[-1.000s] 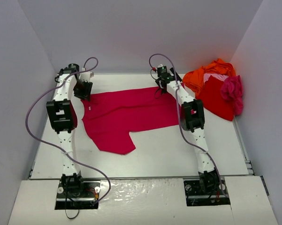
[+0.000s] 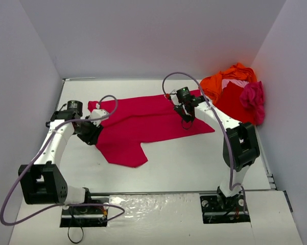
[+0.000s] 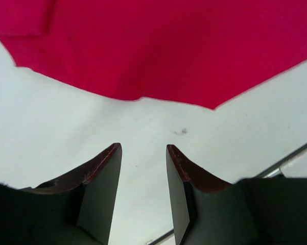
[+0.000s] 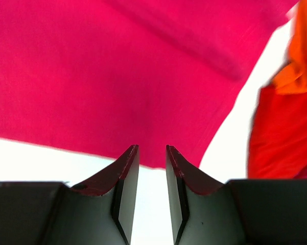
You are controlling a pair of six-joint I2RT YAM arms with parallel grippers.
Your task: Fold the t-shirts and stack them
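A crimson t-shirt point(image 2: 127, 138) lies spread on the white table, its far part doubled over along a crease and one sleeve pointing toward the front. Over its left end hovers my left gripper point(image 2: 94, 140). In the left wrist view the left gripper is open, bare table between its fingers and the shirt's edge point(image 3: 143, 61) just beyond. Above the shirt's right part is my right gripper point(image 2: 188, 120). The right wrist view has the right gripper open at the cloth's near right edge point(image 4: 158, 127), with nothing held.
A heap of crumpled shirts, orange point(image 2: 212, 86), red point(image 2: 232, 104) and magenta point(image 2: 254, 95), sits at the right against the wall. Bare table point(image 2: 189, 163) lies in front of the spread shirt. Grey walls close in the left, right and back.
Both grippers have come from the shirt's far edge toward the front. The left arm swung outward to the left, the right arm outward to the right. The shirt looks about the same.
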